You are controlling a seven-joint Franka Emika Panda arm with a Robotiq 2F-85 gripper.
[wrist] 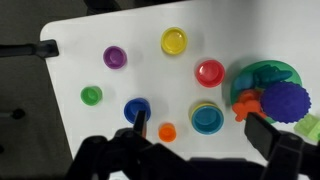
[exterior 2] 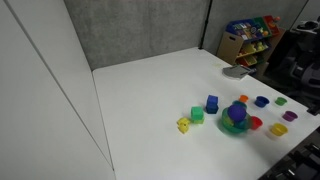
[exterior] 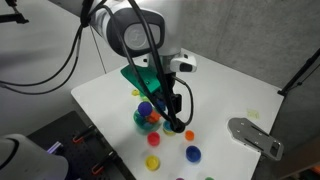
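Observation:
In the wrist view my gripper shows along the bottom edge, its dark fingers spread wide with nothing seen between them. It hangs above the white table among small coloured cups. A green bowl (wrist: 238, 70) at the right holds a purple spiky ball (wrist: 286, 102), an orange piece (wrist: 247, 104) and a dark teal piece (wrist: 270, 75). Nearer the middle are a red cup (wrist: 210, 73), a yellow cup (wrist: 174, 41) and a teal-blue cup (wrist: 207, 118). Further left lie a dark blue cup (wrist: 137, 109), an orange cup (wrist: 167, 132), a purple cup (wrist: 115, 57) and a green cup (wrist: 92, 95).
Beyond the cups lies a grey metal tray (exterior: 257, 137). In exterior view 2, green blocks (exterior 2: 196, 115), a dark blue block (exterior 2: 212, 103) and a yellow block (exterior 2: 183, 125) stand left of the bowl. A rack of coloured bins (exterior 2: 247, 42) is at the back. The table's left side is otherwise clear.

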